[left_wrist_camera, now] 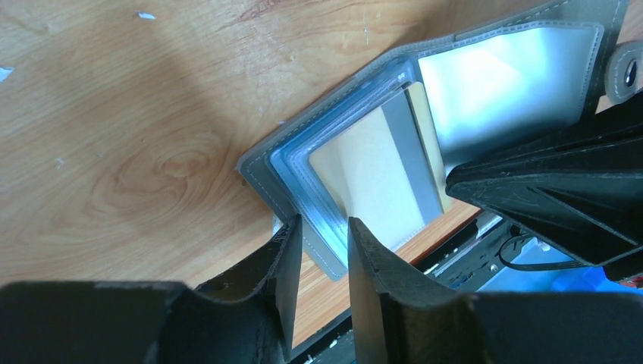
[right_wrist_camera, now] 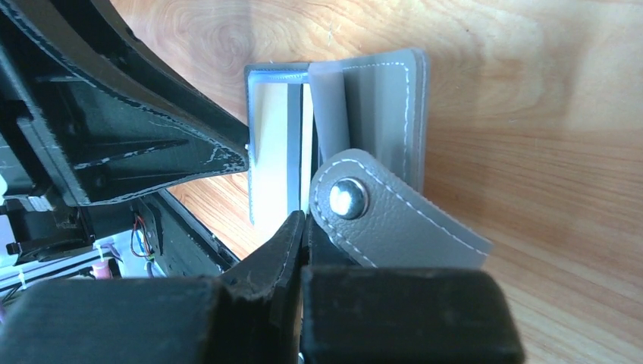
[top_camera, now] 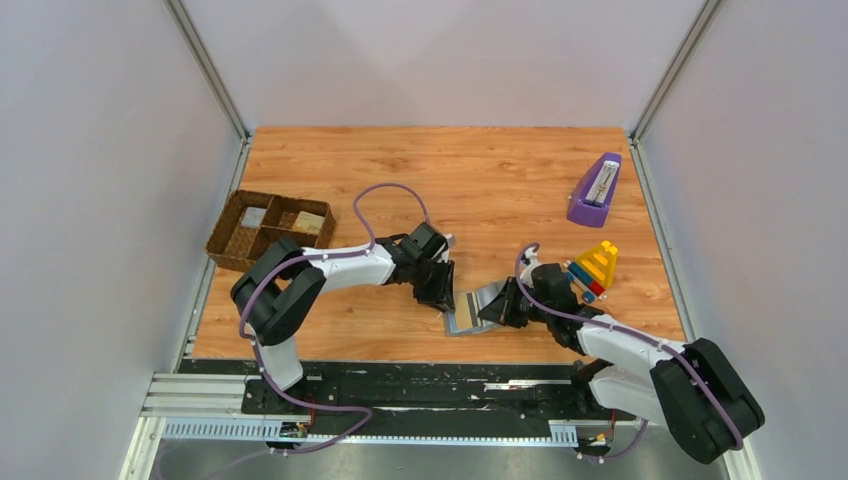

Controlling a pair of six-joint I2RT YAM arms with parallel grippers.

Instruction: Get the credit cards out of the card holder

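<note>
The grey card holder (top_camera: 462,315) lies open on the table between my grippers. In the left wrist view its blue sleeve holds pale cards (left_wrist_camera: 364,167); my left gripper is slightly open over the near edge of the holder and its sleeve. My right gripper is shut at the other side, by the cards' edge and beside the snap flap (right_wrist_camera: 398,220); nothing shows clearly between its fingers.
A compartmented brown box (top_camera: 228,240) stands at left. A purple object (top_camera: 590,205) and a yellow toy (top_camera: 602,258) sit at right. The back middle of the table is clear; the front edge is close.
</note>
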